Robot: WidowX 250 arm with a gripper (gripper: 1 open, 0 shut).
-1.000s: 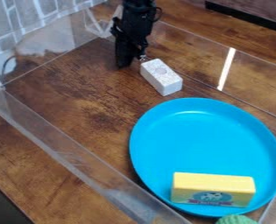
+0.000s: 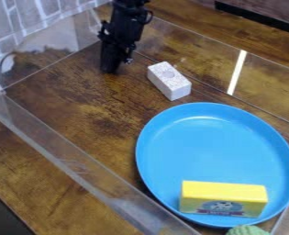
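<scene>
The black gripper (image 2: 112, 61) is at the top of the view, low over the wooden surface behind and left of a white speckled block (image 2: 169, 81); it looks shut, though its fingertips are dark and small, and nothing shows held in it. A blue plate (image 2: 214, 142) fills the lower right, with a yellow box (image 2: 223, 197) bearing a printed label lying on its near part.
Clear plastic walls (image 2: 73, 151) border the wooden work area. A green object (image 2: 245, 230) shows at the bottom right edge. The wood left of the plate and block is bare. A white tiled wall (image 2: 24, 23) stands at top left.
The gripper has moved a little to the left, away from the white block. The block, plate and yellow box are unmoved.
</scene>
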